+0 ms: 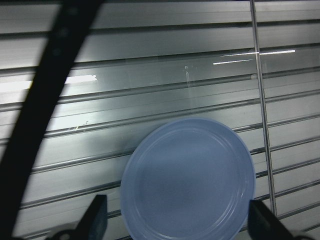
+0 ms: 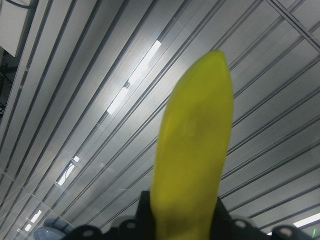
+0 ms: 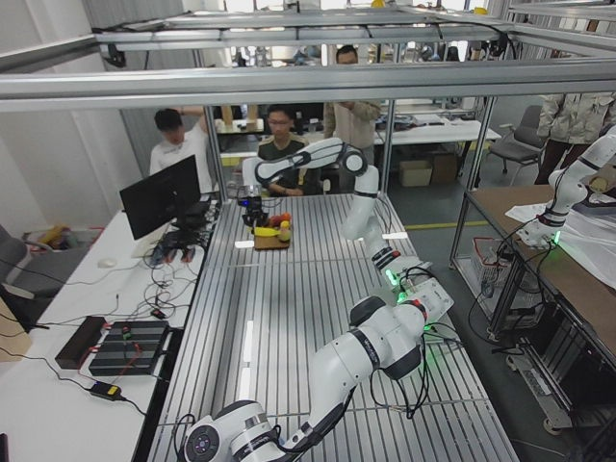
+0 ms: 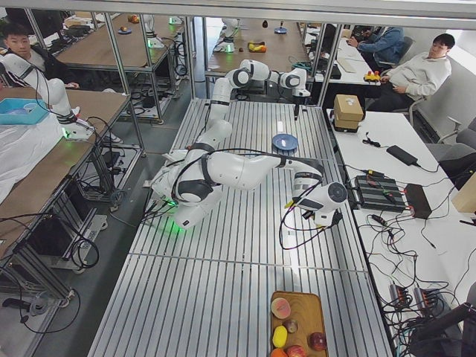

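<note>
In the right wrist view my right gripper is shut on a long yellow banana (image 2: 192, 130), held level over the slatted table; in the camera left view it is at the far end by the fruit tray. A blue plate (image 1: 187, 175) lies on the table beneath my left gripper in the left wrist view, also in the camera right view (image 4: 285, 141). My left gripper is open. A wooden tray (image 4: 305, 303) holds several fruits.
A side table (image 3: 87, 395) with monitor, cables and black boxes runs along the slatted table. Metal frame posts surround the workspace, and people sit beyond it. The middle of the table has free room below the arms.
</note>
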